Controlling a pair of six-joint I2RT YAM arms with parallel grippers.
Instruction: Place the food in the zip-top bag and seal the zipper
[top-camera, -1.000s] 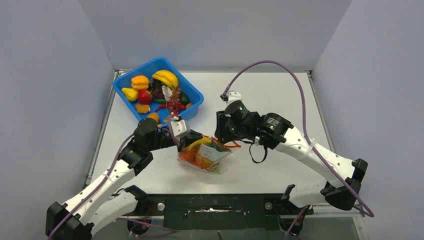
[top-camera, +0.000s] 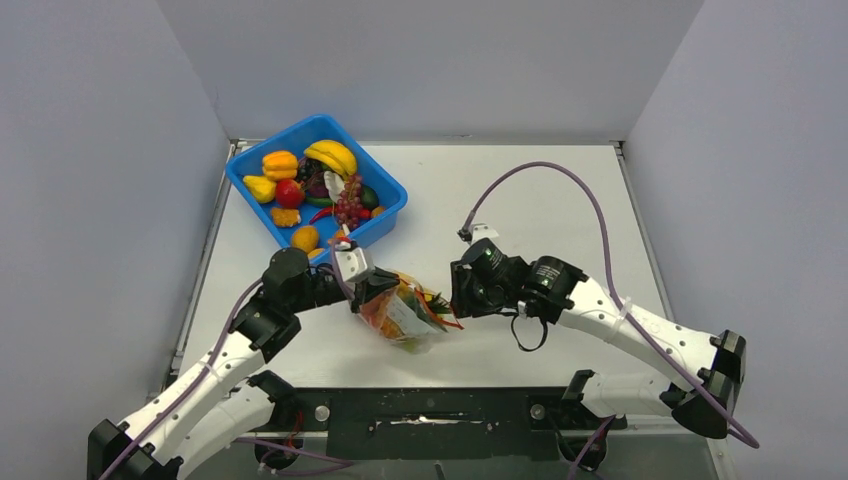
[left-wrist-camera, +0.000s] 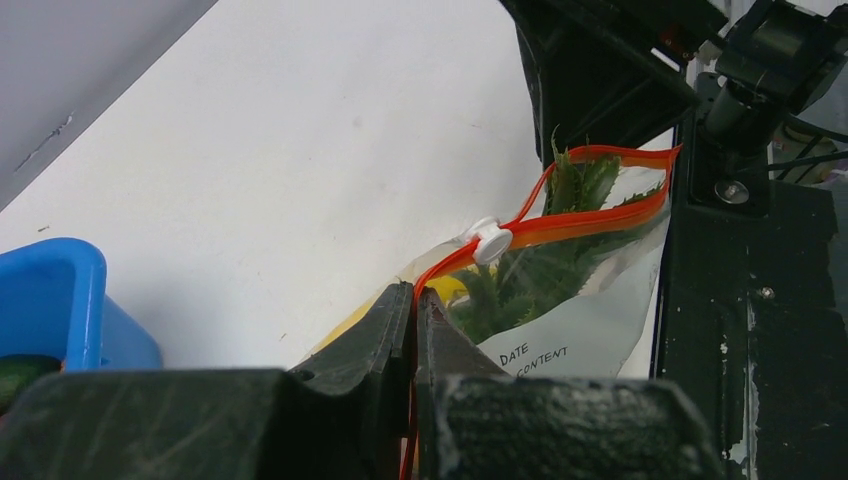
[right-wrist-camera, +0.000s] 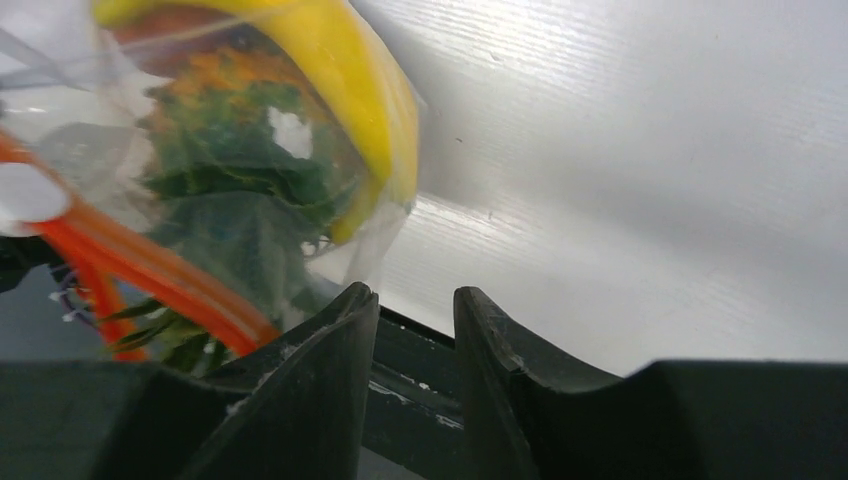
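The clear zip top bag (top-camera: 395, 318) hangs from my left gripper, which is shut on its orange-edged rim. Toward the free end the orange zipper (left-wrist-camera: 590, 222) gapes into a loop, with spiky green leaves (left-wrist-camera: 585, 185) poking up in the opening. A white slider (left-wrist-camera: 490, 241) sits on the zipper just past the left fingertips. Through the film in the right wrist view I see a yellow banana (right-wrist-camera: 365, 90) and greens. My right gripper is part open beside the bag, the gap between its fingers empty.
A blue bin (top-camera: 385, 228) of assorted play fruit and vegetables stands at the back left, behind the left arm. The white table is bare at the back right. A black panel (top-camera: 450, 440) runs along the front edge.
The bag has tilted and swung in my left gripper, its zipper end now lower toward the front. My right gripper has shifted right and toward the front, staying close to the bag's mouth.
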